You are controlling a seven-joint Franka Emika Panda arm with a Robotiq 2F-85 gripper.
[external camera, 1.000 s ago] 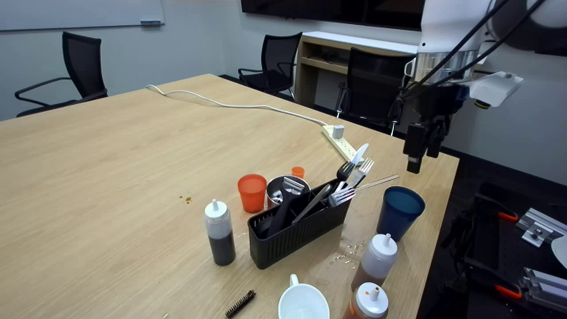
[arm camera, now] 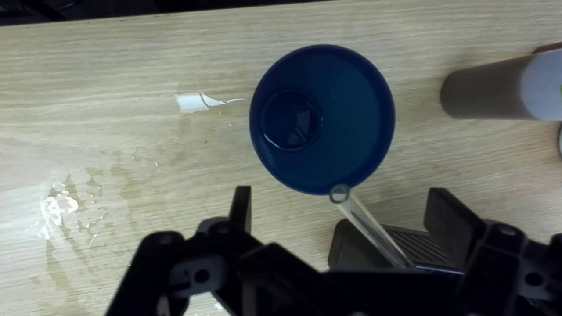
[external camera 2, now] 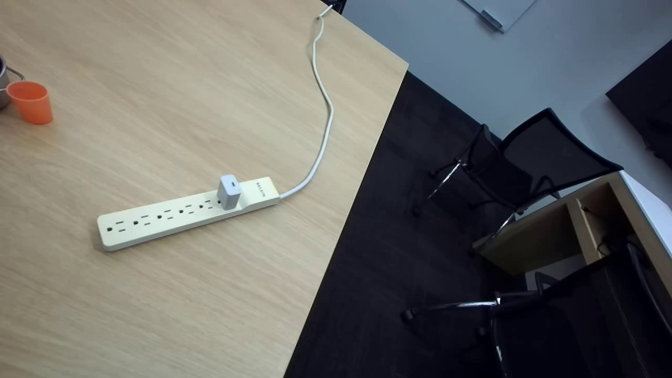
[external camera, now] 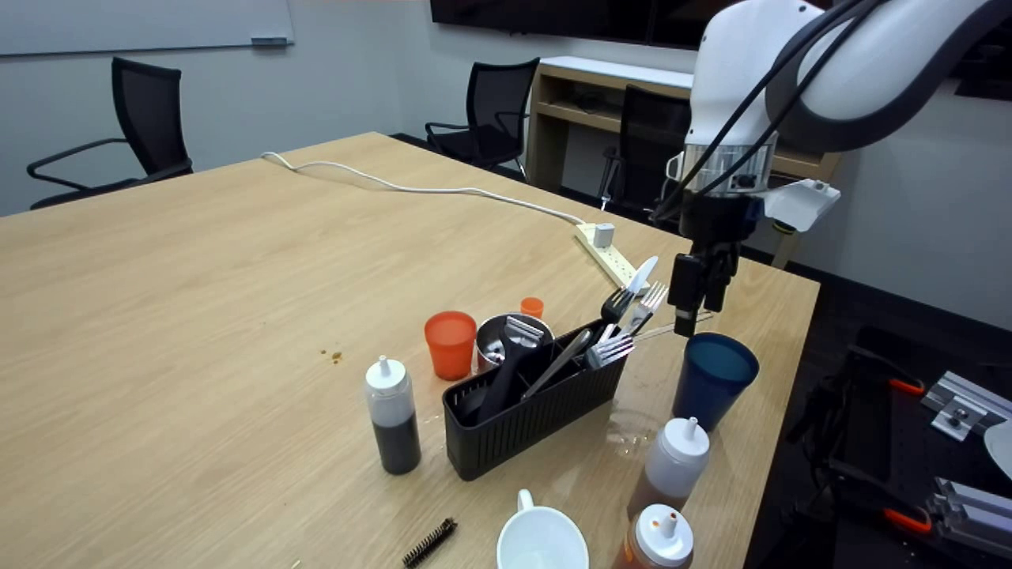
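Observation:
My gripper (external camera: 700, 310) stands open above the right side of the table, by the free end of a clear straw (external camera: 661, 330). The straw leans out of the black caddy (external camera: 531, 422), which also holds forks, a knife and other utensils. In the wrist view the straw (arm camera: 374, 229) shows between the widely spread fingers, apart from both; its depth relative to them is hard to judge. Just beyond its tip is the blue cup (arm camera: 347, 121), upright, with what looks like some liquid at the bottom. In exterior view 1 the cup (external camera: 717, 384) stands below the gripper.
Squeeze bottles (external camera: 671, 465) stand close to the blue cup, with a white mug (external camera: 541, 540) nearby. Behind the caddy are a red cup (external camera: 450, 343) and a metal pot (external camera: 490, 343). A power strip (external camera 2: 170, 216) lies farther back. Wet patches (arm camera: 60, 205) mark the table. The left side is largely clear.
My gripper has moved left and down in exterior view 1, from above and right of the straw's end to beside it. The objects on the table have stayed in place.

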